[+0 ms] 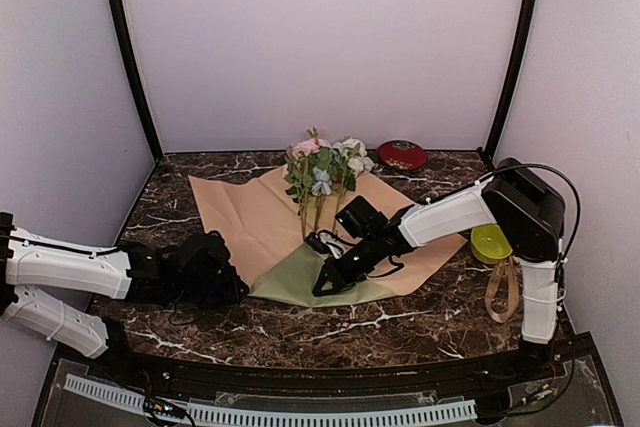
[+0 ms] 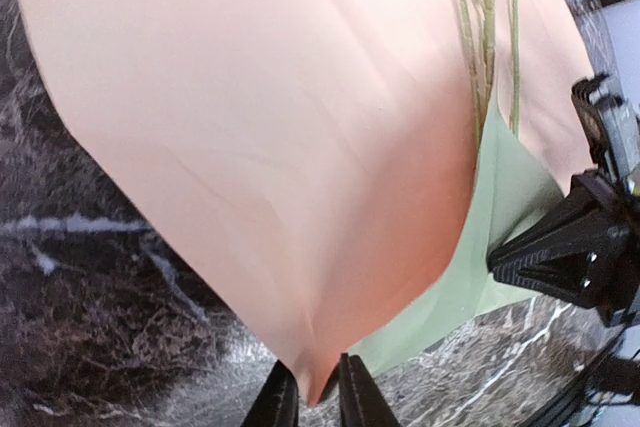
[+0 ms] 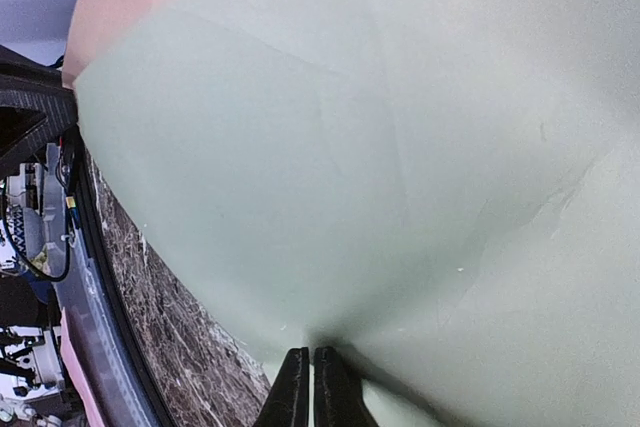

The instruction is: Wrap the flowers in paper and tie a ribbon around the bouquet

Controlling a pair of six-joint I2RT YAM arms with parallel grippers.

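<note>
The wrapping paper, pink on one face and pale green on the other, lies on the dark marble table. Its front part is turned up, showing a green flap. Pink, white and blue fake flowers rest on it with their stems toward me. At the front left, my left gripper stands part open, the paper's pink corner between its fingers. On the green flap, my right gripper is shut with its fingertips against the paper; whether any is pinched between them cannot be told.
A red round object lies behind the paper. A green bowl and a tan ribbon loop are at the right, near the right arm. The marble in front is bare.
</note>
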